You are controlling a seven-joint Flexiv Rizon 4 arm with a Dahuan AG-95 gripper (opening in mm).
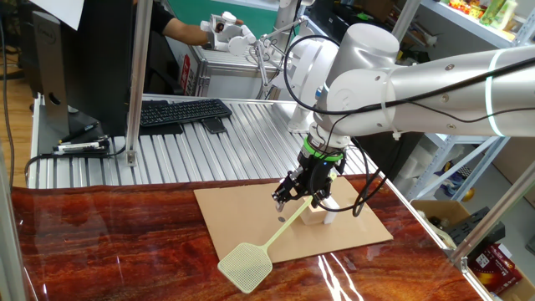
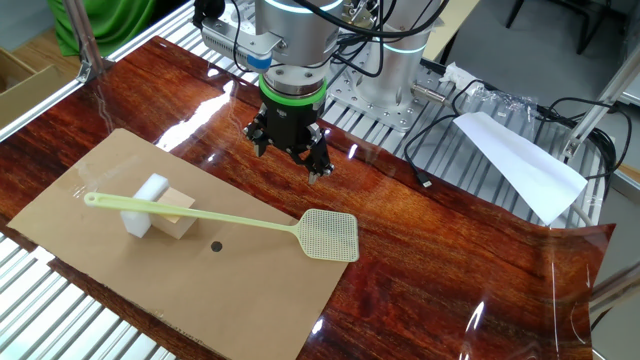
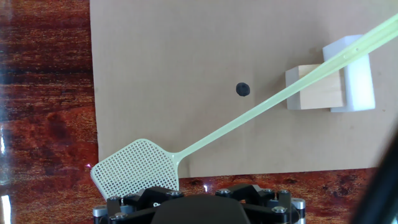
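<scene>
A pale green fly swatter (image 2: 240,218) lies with its handle propped across a wooden block (image 3: 323,93) and a white block (image 3: 359,87). Its meshed head (image 3: 138,168) rests low at the cardboard's edge, partly over the dark wood table. A small black disc (image 3: 243,89) lies flat on the cardboard beside the handle. Above the table hangs my gripper (image 2: 287,165), its two fingers spread apart and nothing between them. In the wrist view the gripper shows only along the bottom edge, covering part of the near side of the swatter's head.
The brown cardboard sheet (image 2: 215,300) lies on the glossy wooden table (image 2: 450,270), which is clear to the right in exterior view 2. White paper (image 2: 520,165) and cables lie behind it. A keyboard (image 1: 184,111) sits on the slatted metal surface.
</scene>
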